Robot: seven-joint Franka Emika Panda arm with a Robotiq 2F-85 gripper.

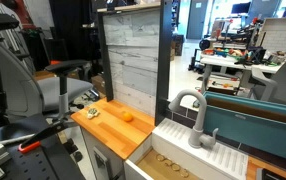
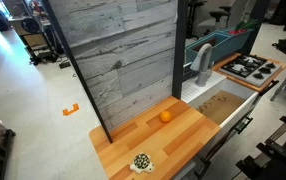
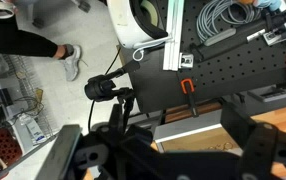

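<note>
A small orange fruit [image 1: 127,115] sits on the wooden counter [image 1: 108,128]; exterior view 2 shows the same fruit [image 2: 166,116] near the grey plank wall. Close to the counter's outer end lies a small pale cluster [image 2: 141,162], its kind unclear. In the wrist view my gripper has its dark fingers wide apart. Nothing shows between them, and they are away from the counter's objects. Below the gripper are a black perforated table and floor.
A white faucet [image 1: 190,112] rises behind the sink basin [image 2: 221,104]. Farther along is a stove top [image 2: 253,67]. The plank wall [image 2: 123,70] bounds the counter's back. Coiled grey cable [image 3: 228,15] and tools lie on the perforated table [image 3: 198,65].
</note>
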